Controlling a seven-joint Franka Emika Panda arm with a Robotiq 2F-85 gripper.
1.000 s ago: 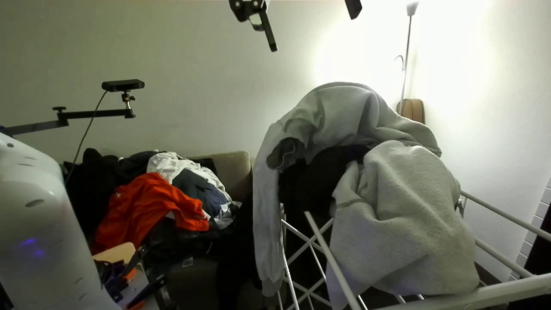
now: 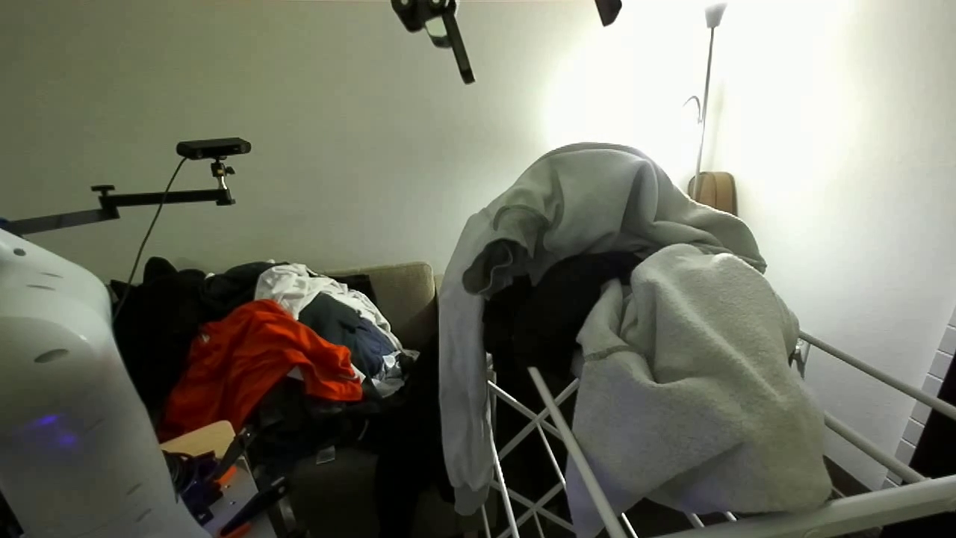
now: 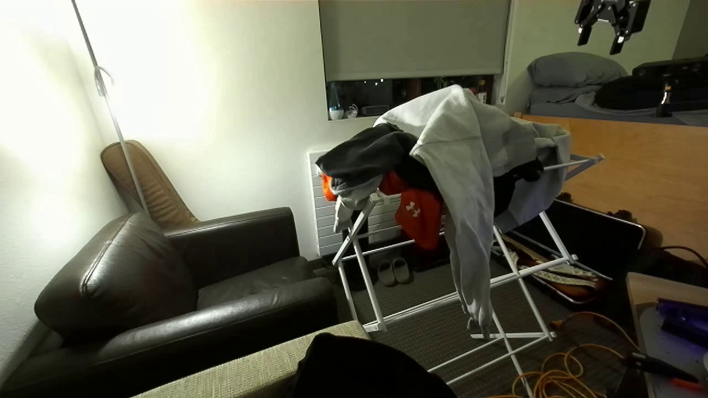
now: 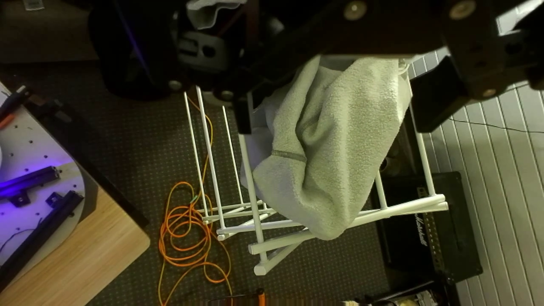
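High above the drying rack, my gripper (image 2: 538, 49) stands open, its two fingers well apart with only wall visible between them. It also shows at the upper right of exterior view 2, clear of all cloth. A light grey fleecy sweatshirt (image 2: 699, 385) lies draped in a heap over the white rack (image 3: 527, 272), one sleeve (image 3: 468, 232) hanging far down. From the wrist view the sweatshirt appears below and between the fingers; in the exterior views the two are apart. Dark cloth (image 3: 371, 156) and a red garment (image 3: 419, 219) also hang on the rack.
A clothes pile with an orange-red garment (image 2: 260, 359) lies on the sofa. A wooden table (image 4: 97, 245) stands near the rack, with coiled orange cable (image 4: 186, 229) on the floor. A black amplifier (image 4: 426, 229) stands behind the rack. Air above the sweatshirt is clear.
In exterior view 1 my gripper has shifted slightly up and to the left, still with its fingers apart. The sweatshirt and rack have not moved.
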